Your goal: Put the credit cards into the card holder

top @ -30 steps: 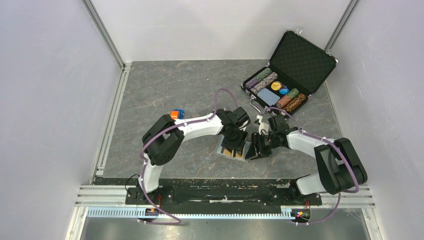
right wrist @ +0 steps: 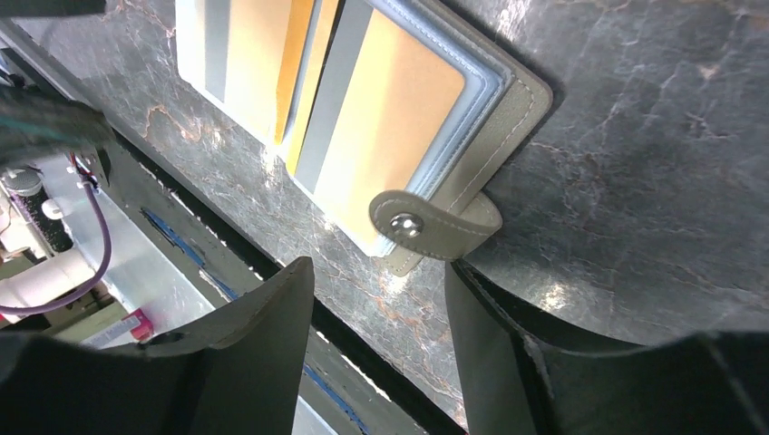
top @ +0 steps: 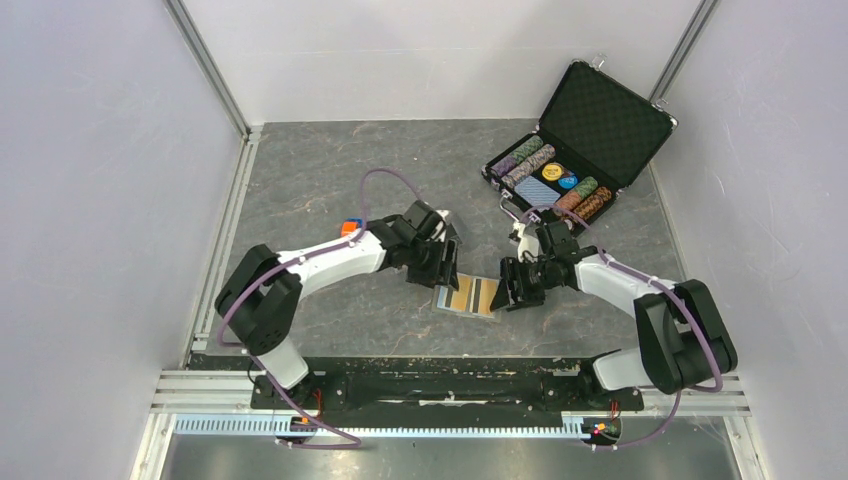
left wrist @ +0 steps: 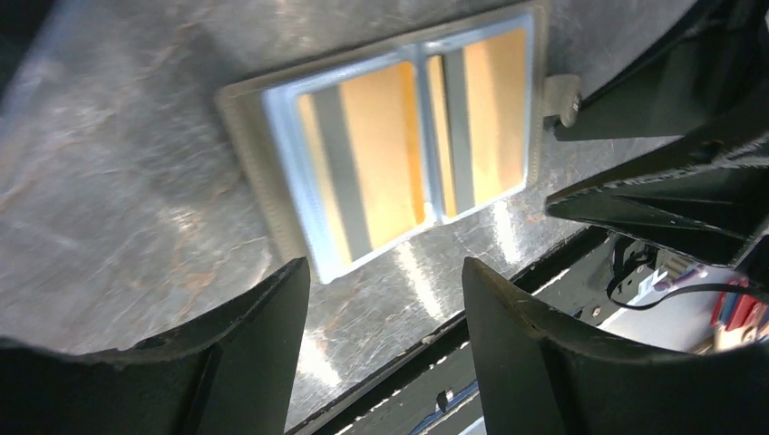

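An open grey card holder (top: 468,296) lies flat at the front middle, its blue-edged sleeves showing tan and dark striped cards (left wrist: 363,154); its snap strap (right wrist: 431,227) is at the right end. My left gripper (top: 446,270) is open, above and left of the holder, empty between its fingers. My right gripper (top: 505,285) is at the holder's right end; in the right wrist view its fingertips are just below the strap, and whether they grip it or how far they are closed is hard to tell.
An open poker-chip case (top: 560,185) stands at the back right. An orange and blue object (top: 349,227) sits behind my left arm. The back left of the table (top: 360,160) is clear.
My left gripper and arm have drawn back to the left, uncovering the card holder. My right gripper has shifted only slightly.
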